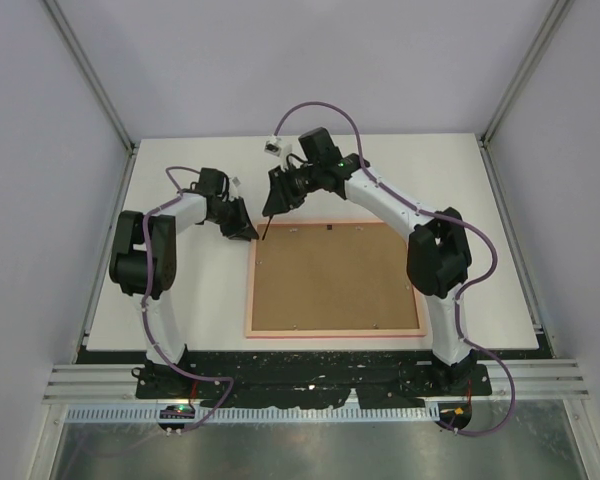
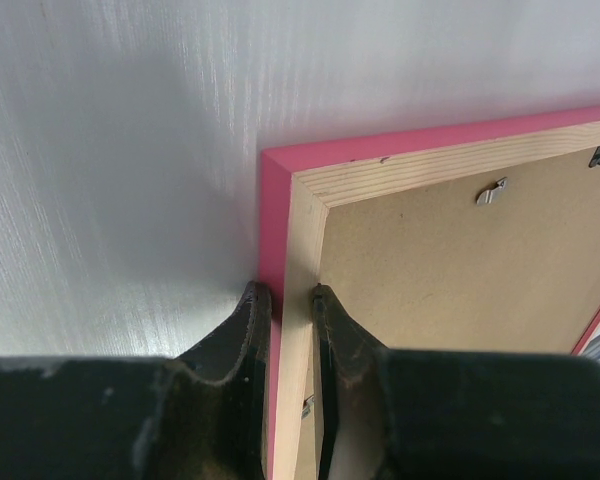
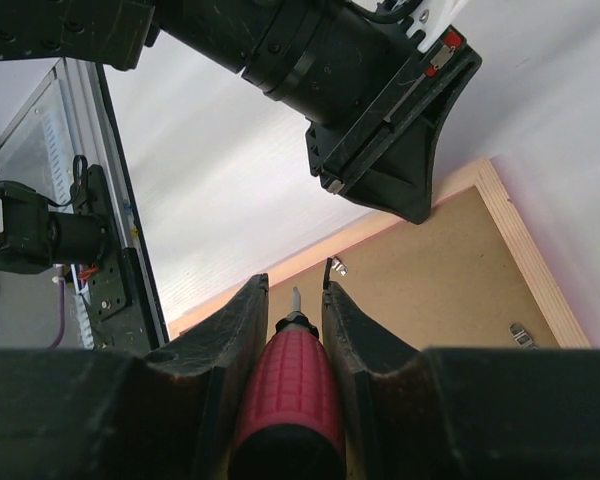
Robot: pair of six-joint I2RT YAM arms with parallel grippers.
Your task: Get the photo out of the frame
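The photo frame (image 1: 250, 290), pink-sided with a pale wood rim, lies with its brown backing board (image 1: 330, 280) facing up; no photo shows. My left gripper is shut on the frame's left side near the far corner, one finger outside and one inside. A red-handled screwdriver (image 3: 290, 390) is in my right gripper, which is shut on it. Its thin shaft (image 1: 267, 230) slants down over the far left corner; whether the tip touches anything, I cannot tell. Small metal clips (image 2: 491, 191) sit along the backing's edges, one clip (image 3: 337, 266) appearing beside the right fingertips.
Close beside the screwdriver, the left arm's gripper body (image 3: 380, 150) stands over the frame's edge. White table (image 1: 205, 300) is bare left of the frame, with more clear surface (image 1: 470, 240) to the right. The right arm reaches across the frame's far side.
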